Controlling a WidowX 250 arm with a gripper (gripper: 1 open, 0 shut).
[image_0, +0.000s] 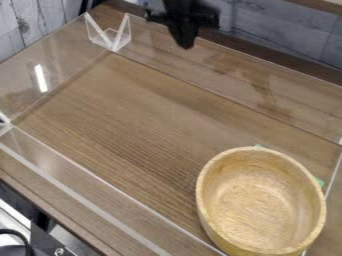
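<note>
The dark gripper is at the top centre of the camera view, partly cut off by the frame's edge, above the back of the wooden table. Its fingers are blurred and small, and whether they are open or shut is hard to make out. Nothing held shows below it.
A large beige round bowl sits at the front right, with small green bits peeking from behind it. A clear plastic V-shaped corner piece stands at the back left. The middle of the table is clear.
</note>
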